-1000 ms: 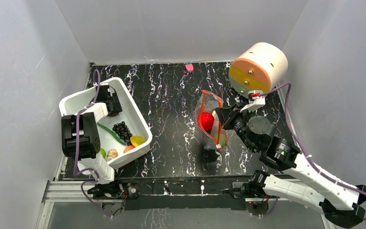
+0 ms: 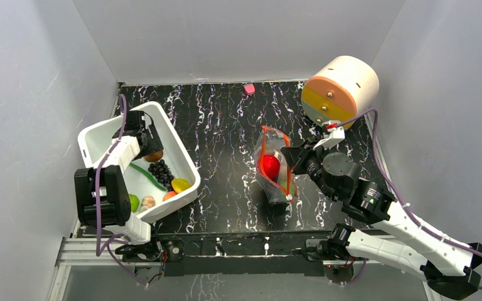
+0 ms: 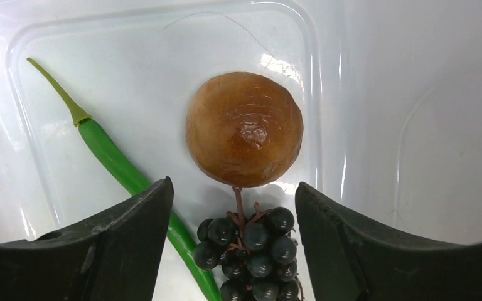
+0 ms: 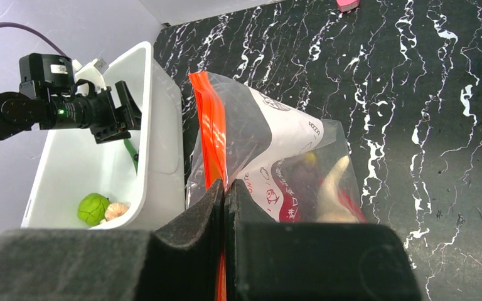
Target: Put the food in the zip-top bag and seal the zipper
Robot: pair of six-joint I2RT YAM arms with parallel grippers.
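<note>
In the white bin (image 2: 191, 169), my left gripper is open above a brown bun (image 3: 245, 128) and dark grapes (image 3: 260, 251). Nothing is between its fingers, and the bun lies just beyond the tips. A green chili (image 3: 116, 153) lies to the left of the bun. My right gripper is shut on the orange-edged rim of the zip top bag (image 4: 289, 135). The bag's mouth gapes in the top view, with a red item (image 2: 271, 165) inside; a pale curved item shows through the plastic in the right wrist view.
Also in the bin are a yellow item (image 2: 181, 185), an orange one (image 2: 169, 195), garlic (image 2: 148, 201) and a green item (image 4: 93, 209). A cylindrical container (image 2: 345, 88) and a pink block (image 2: 249, 89) stand at the back. The table between bin and bag is clear.
The left gripper has shifted slightly within the bin, and more of the bun shows. My right gripper and the bag moved a little left and nearer the front.
</note>
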